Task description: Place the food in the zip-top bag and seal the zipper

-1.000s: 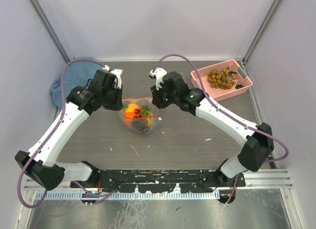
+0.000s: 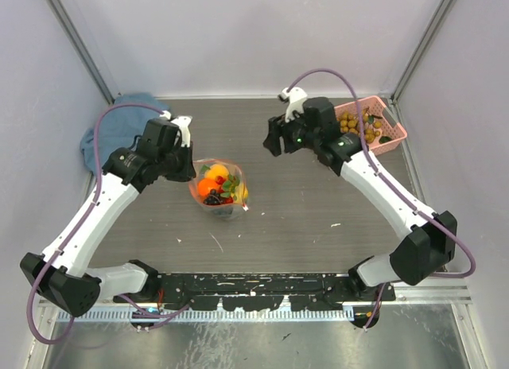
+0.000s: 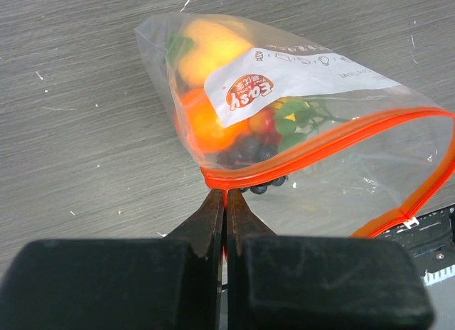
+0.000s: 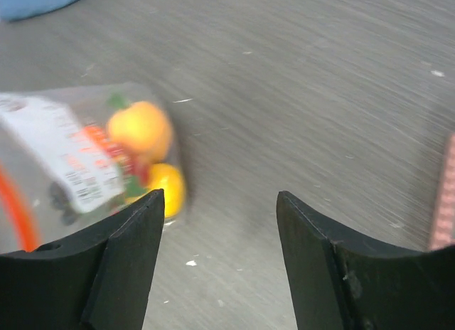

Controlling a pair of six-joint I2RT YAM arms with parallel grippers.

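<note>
A clear zip top bag (image 3: 398, 159) with an orange zipper rim stands on the table, its mouth gaping. Inside lie an orange (image 3: 206, 124), a yellow-orange fruit (image 3: 213, 49), dark grapes (image 3: 249, 148), red fruit and green leaves. My left gripper is shut on the bag's orange edge at one end of the mouth. To the right of the bag, apart from it, my right gripper (image 2: 274, 138) hangs open; only bare table shows between its fingers in the right wrist view.
At the back right stands a pink basket (image 2: 398, 134) holding a bunch of longans (image 2: 350, 124), partly behind the right arm. A blue cloth (image 2: 115, 138) lies at the back left. Front and centre-right table are clear.
My right gripper has left the bag's right side and moved right and back toward the basket. The bag's right corner has shifted slightly left. The left gripper has dipped slightly left, keeping its hold.
</note>
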